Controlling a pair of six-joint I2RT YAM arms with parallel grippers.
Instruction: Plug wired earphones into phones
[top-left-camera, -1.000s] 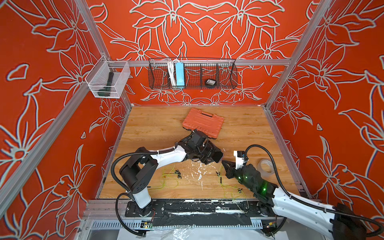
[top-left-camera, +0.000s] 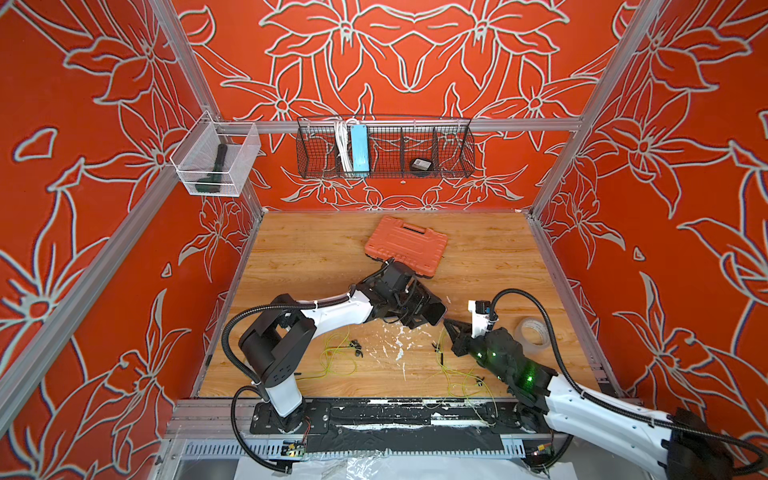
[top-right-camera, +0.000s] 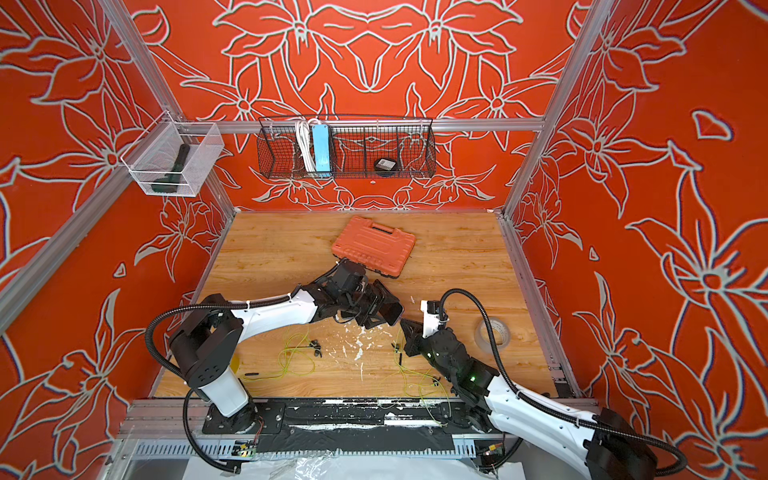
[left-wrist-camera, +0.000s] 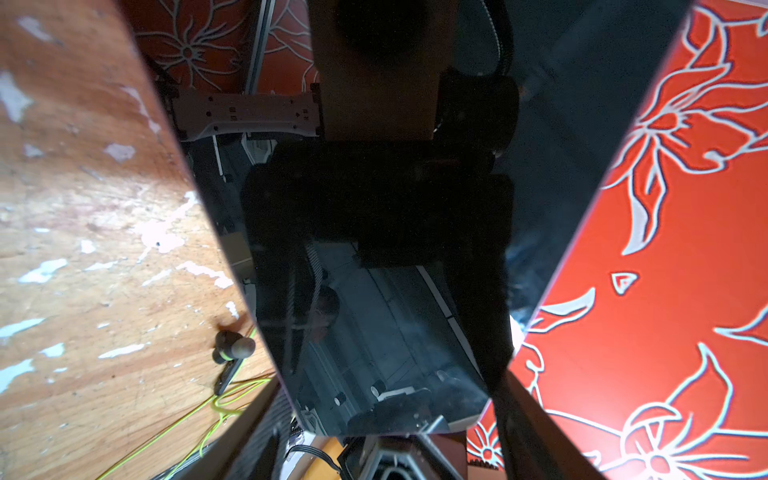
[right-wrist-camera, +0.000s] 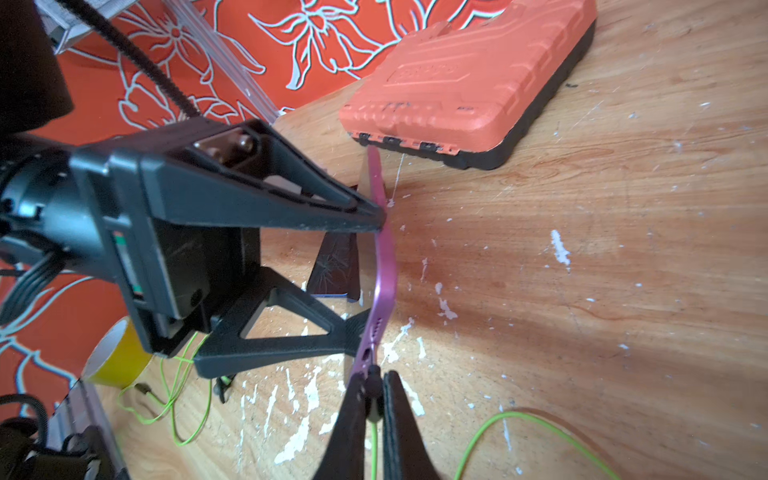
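Note:
My left gripper (top-left-camera: 416, 308) is shut on a phone (top-left-camera: 434, 312), its dark screen filling the left wrist view and its pink edge (right-wrist-camera: 384, 272) showing in the right wrist view. My right gripper is shut on an earphone plug (right-wrist-camera: 373, 382) at the phone's lower end, with the green cable (right-wrist-camera: 374, 448) hanging below. Whether the plug is seated in the port cannot be told. Tangled yellow-green earphone wires (top-left-camera: 460, 380) lie on the table to either side.
An orange case (top-left-camera: 406, 244) lies behind the grippers. A tape roll (top-left-camera: 520, 332) sits right of my right arm. A wire basket hangs on the back wall and a see-through bin on the left wall. The table's back corners are clear.

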